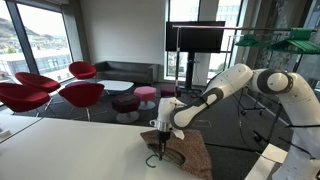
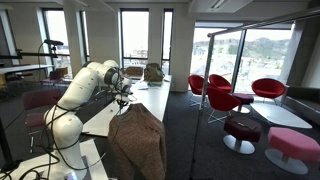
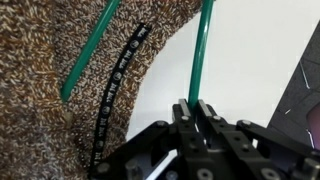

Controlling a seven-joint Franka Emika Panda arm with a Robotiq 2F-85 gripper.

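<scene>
A green hanger (image 3: 201,55) runs up from my gripper, which is shut on its bar in the wrist view. A second stretch of green bar (image 3: 88,50) crosses the brown knitted garment (image 3: 35,90) at the left, beside a black lettered neck band (image 3: 118,85). Exterior view 1 has the gripper (image 1: 163,156) low over the white table, at the left part of the garment (image 1: 195,152), with a green curve of the hanger (image 1: 152,161) to its left. In exterior view 2 the garment (image 2: 138,140) lies spread over the table's near end.
More green hangers (image 1: 290,42) hang on a rack at the upper right. The white table (image 1: 70,150) is bare to the left of the hanger. Red chairs (image 1: 82,93) and round stools (image 1: 125,105) stand beyond it.
</scene>
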